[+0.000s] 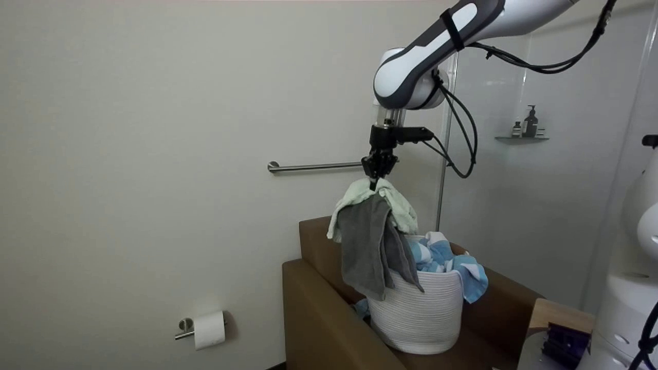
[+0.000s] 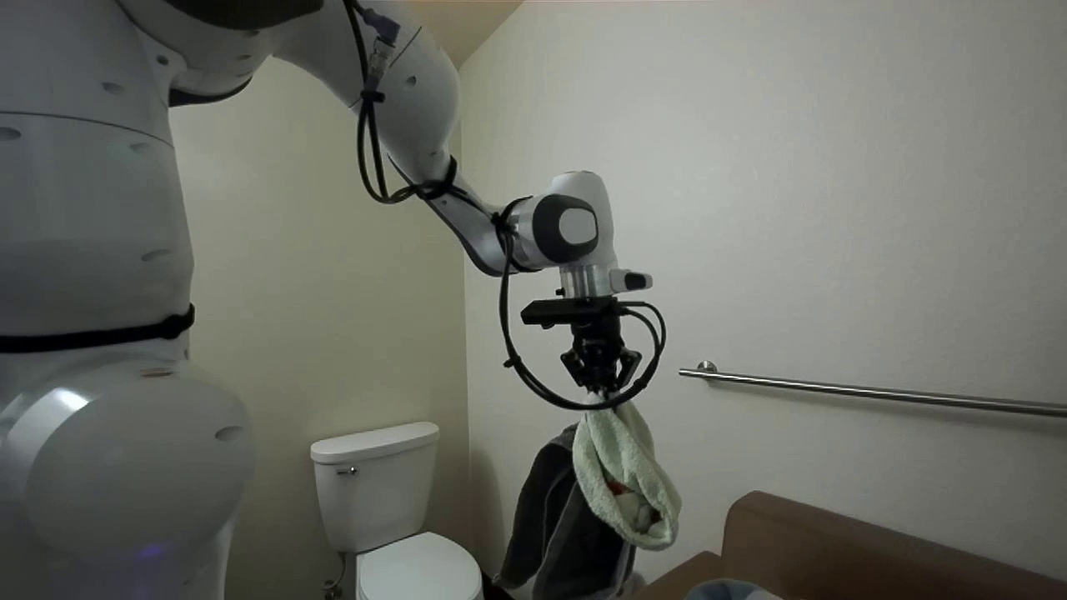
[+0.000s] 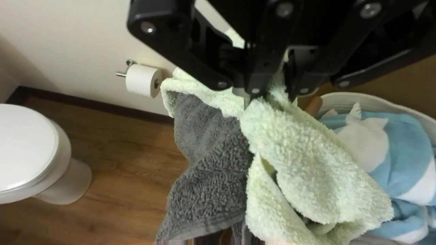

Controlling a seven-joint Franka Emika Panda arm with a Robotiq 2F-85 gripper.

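Two towels hang bunched from my gripper (image 1: 373, 184), whose fingers are shut on the pale green towel (image 3: 302, 163). A dark grey towel (image 1: 371, 246) hangs with it; whether the fingers pinch the grey one directly is hidden. In exterior view 1 the grey cloth drops in front of the left rim of a white woven basket (image 1: 419, 314); touching or apart, I cannot tell. Blue-and-white cloth (image 3: 392, 151) fills the basket, and one end drapes over its right rim. Exterior view 2 shows the green towel (image 2: 628, 480) folded into a loop under the fingers.
The basket stands on a brown armchair (image 1: 321, 320). On the wall behind is a metal towel bar (image 1: 314, 166). A toilet paper roll (image 1: 209, 330) and a toilet (image 2: 420, 570) are off to the side. A small shelf (image 1: 522, 138) holds bottles.
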